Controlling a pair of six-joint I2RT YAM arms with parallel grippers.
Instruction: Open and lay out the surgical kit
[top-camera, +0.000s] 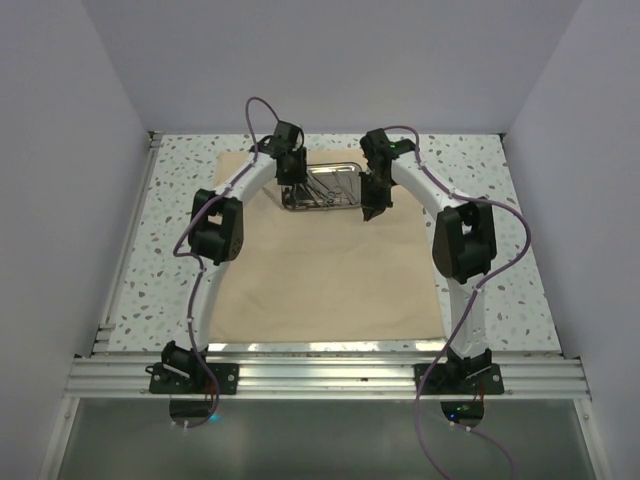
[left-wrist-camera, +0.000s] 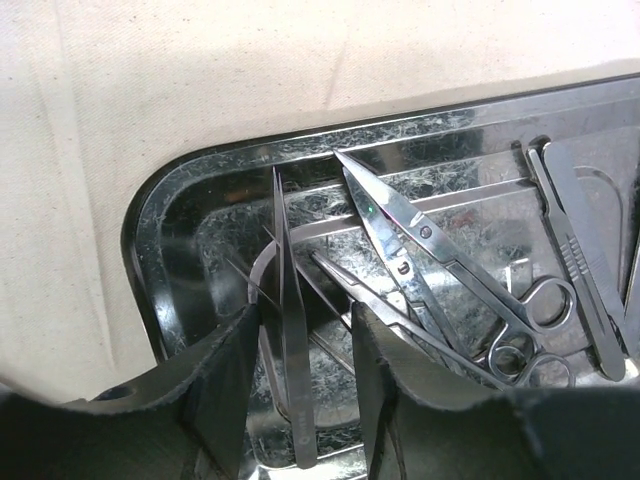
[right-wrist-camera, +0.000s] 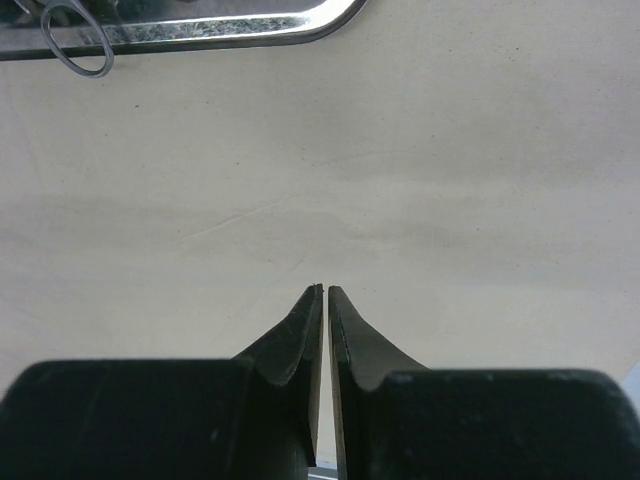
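Observation:
At the back of the cloth lies the shiny metal tray (top-camera: 345, 207) with the surgical instruments. Over its left end hovers my left gripper, part open, its fingers on either side of slim steel tweezers (left-wrist-camera: 294, 360) and apart from them. To the right in the tray are two pairs of scissors (left-wrist-camera: 425, 232), partly overlapping, and a scalpel handle (left-wrist-camera: 572, 255). My right gripper is above bare cloth, off the tray's front right corner. Its fingertips are together and nothing shows between them. Part of the tray is hidden by the left hand.
A beige cloth (top-camera: 325, 280) covers the middle of the speckled table (top-camera: 490, 260), and its large front area is empty. One scissor ring (right-wrist-camera: 78, 40) sticks out past the tray's front rim.

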